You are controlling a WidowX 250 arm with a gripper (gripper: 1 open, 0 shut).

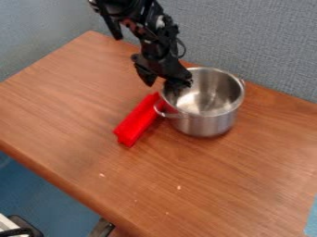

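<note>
My black gripper [169, 81] reaches down from the top at the left rim of a steel pot [210, 116], its lower fingers at or just inside the rim; the dark shape makes the exact finger contact hard to see. A red box-shaped object [135, 126] lies on the wooden table to the left of the pot, partly behind its handle.
The wooden table [74, 102] is otherwise clear on the left and in front. A grey padded wall [254, 42] stands behind. The table's edge drops to a blue floor [31, 194] at lower left.
</note>
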